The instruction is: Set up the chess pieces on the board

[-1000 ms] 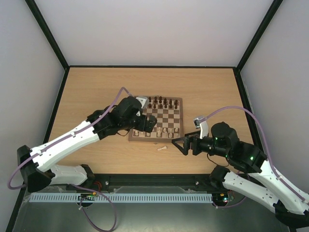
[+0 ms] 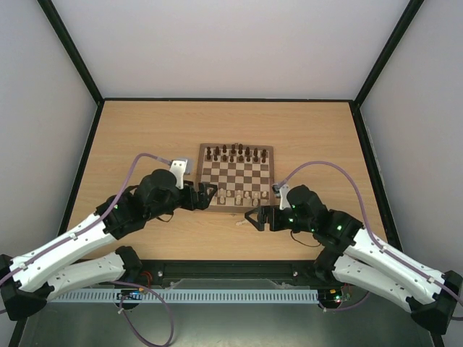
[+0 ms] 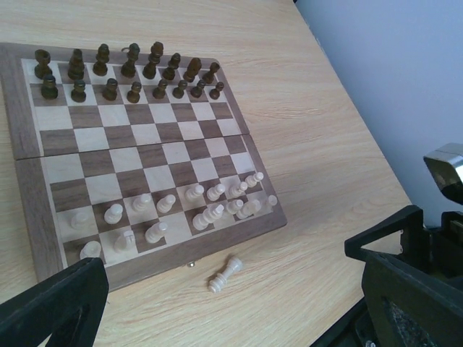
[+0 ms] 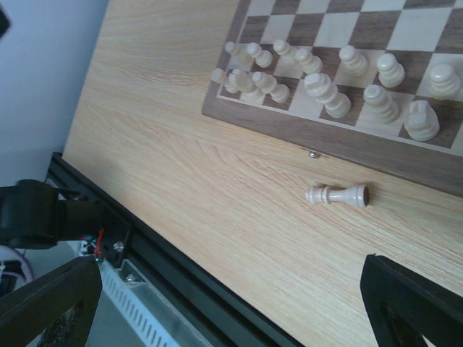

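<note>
The chessboard [image 2: 236,178] lies mid-table, dark pieces in two rows at its far side and white pieces in two rows at its near side. On the bare table just in front of the board a single white piece lies on its side; the left wrist view shows this toppled piece [image 3: 226,275] too. My left gripper [image 2: 207,195] is open over the board's near left corner, nothing between its fingers. Open and empty as well, my right gripper [image 2: 255,218] hovers near the lying piece, which is beyond its fingertips in the right wrist view.
A small metal clasp [image 4: 313,154] sticks out from the board's near edge. The standing white pieces [image 3: 155,231] are close to that edge. Both arms come near each other over the front of the board. Bare table [image 2: 311,137] surrounds the board.
My left gripper has drawn back leftward and toward the near side, uncovering more of the board. The right gripper has moved left, closer to the lying white piece. That piece has stayed put.
</note>
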